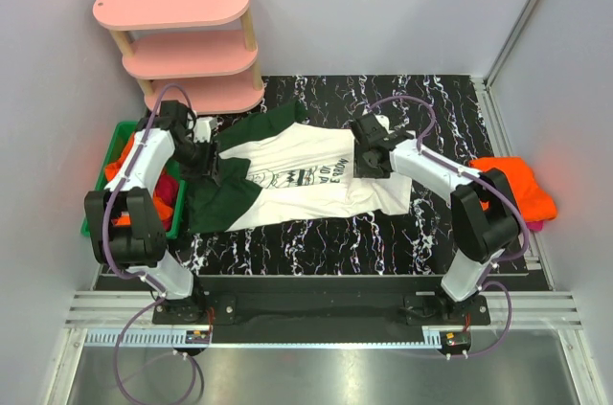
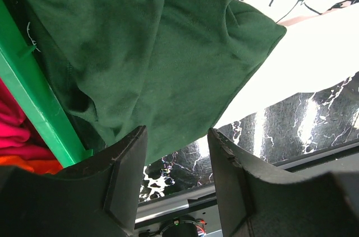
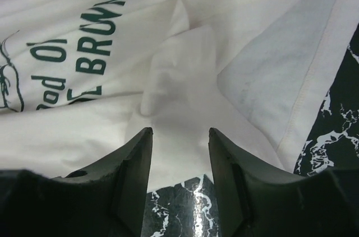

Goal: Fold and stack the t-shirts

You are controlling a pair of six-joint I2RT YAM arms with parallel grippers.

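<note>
A white t-shirt [image 1: 287,204] with dark green sleeves and black lettering lies spread on the black marbled table. One green sleeve [image 1: 223,196] is bunched at the left, beside the green bin; the other [image 1: 273,122] reaches toward the back. My left gripper is open above the lower part of the near sleeve, with no cloth between its fingers. Over the shirt's creased white hem end at the right hangs my right gripper, open and empty. The hem [image 3: 188,91] is rumpled, with a corner folded over.
A green bin [image 2: 42,97] holding orange and red cloth stands at the left edge. Folded orange cloth [image 1: 518,187] lies at the far right. Pink shelves [image 1: 177,3] rise at the back left. Bare table shows in front of the shirt.
</note>
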